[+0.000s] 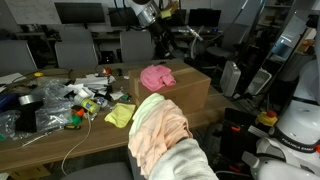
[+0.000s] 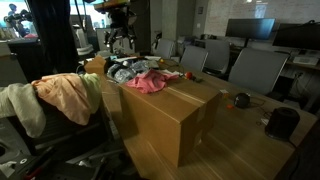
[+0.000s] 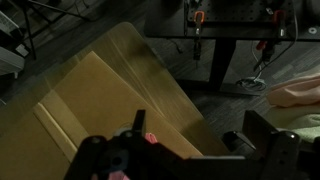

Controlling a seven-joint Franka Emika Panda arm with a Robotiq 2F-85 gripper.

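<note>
A pink cloth lies crumpled on top of a cardboard box. Exterior view 2 shows the same pink cloth on the box top, with plastic bags on the table behind the box. My gripper hangs above and behind the pink cloth, clear of it. In the wrist view the gripper is open, its dark fingers far apart with nothing held between them. Only a small bit of pink cloth shows there by one finger, over the cardboard box.
Peach and cream cloths drape over a chair in front of the box. A yellow cloth lies on the wooden table, which is cluttered with tools and bags at left. Chairs stand behind.
</note>
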